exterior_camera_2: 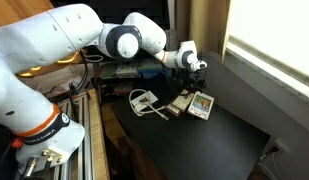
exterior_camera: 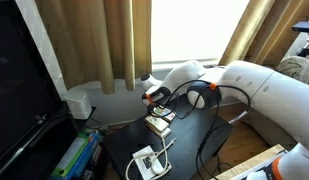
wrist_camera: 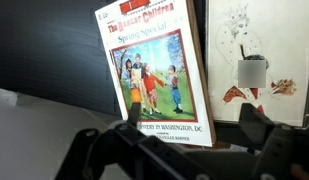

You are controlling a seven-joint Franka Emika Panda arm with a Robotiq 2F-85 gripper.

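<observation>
A thin book with "The Boxcar Children Spring Special" on its cover (wrist_camera: 154, 72) lies flat on the dark table in the wrist view, slanted in the picture. To its right lies a second book with a worn cream cover (wrist_camera: 256, 65) and reddish drawings; a grey square covers part of it. My gripper is open above the books, its dark fingers (wrist_camera: 144, 150) spread apart at the bottom of the view. Nothing shows between them. From the side, the gripper (exterior_camera_2: 197, 84) hangs just over the far ends of the Boxcar Children book (exterior_camera_2: 201, 106) and the cream book (exterior_camera_2: 180, 103).
A white power strip (exterior_camera_2: 143, 101) with its cord lies on the table near the books. Most of the dark tabletop (exterior_camera_2: 194, 145) is bare. Beyond the table's far edge are a wall and curtains (exterior_camera: 97, 40); several book spines (exterior_camera: 73, 152) stand to the left.
</observation>
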